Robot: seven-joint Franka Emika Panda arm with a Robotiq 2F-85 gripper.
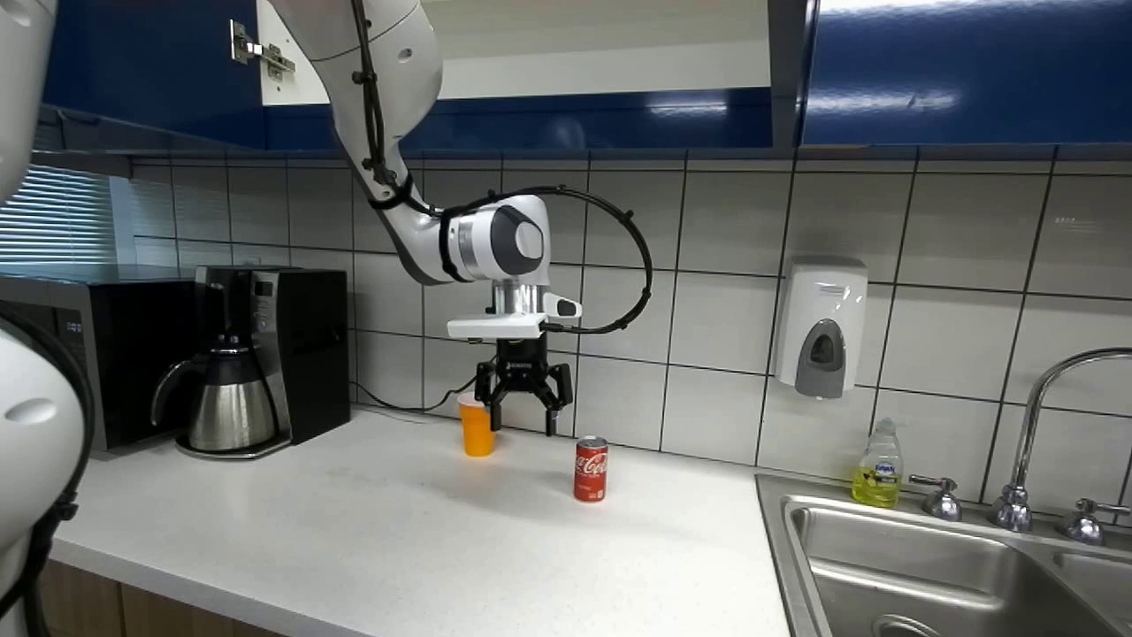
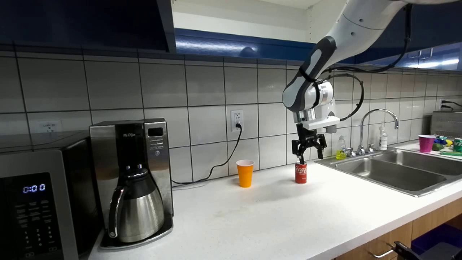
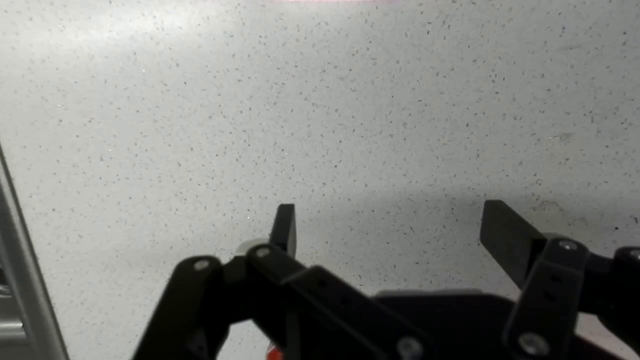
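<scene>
Above the counter hangs my gripper (image 1: 524,426), open, its two fingers spread wide with nothing between them. A red Coca-Cola can (image 1: 591,471) stands upright on the counter, to the right of and lower than the gripper in exterior view 1. In exterior view 2 the can (image 2: 301,173) shows just beneath a fingertip; whether they touch cannot be told from that angle alone. Toward the coffee maker stands an upright orange cup (image 2: 245,173). In the wrist view, bare counter lies between the fingers, and a sliver of red (image 3: 274,354) peeks out at the bottom edge behind the gripper's body.
The coffee maker (image 2: 139,186) and microwave (image 2: 39,195) fill the left end. A steel sink (image 1: 923,563) with a faucet and a dish soap bottle (image 1: 878,467) lies to the right. Overhead is an open blue cabinet (image 2: 247,45). The counter's front middle is clear.
</scene>
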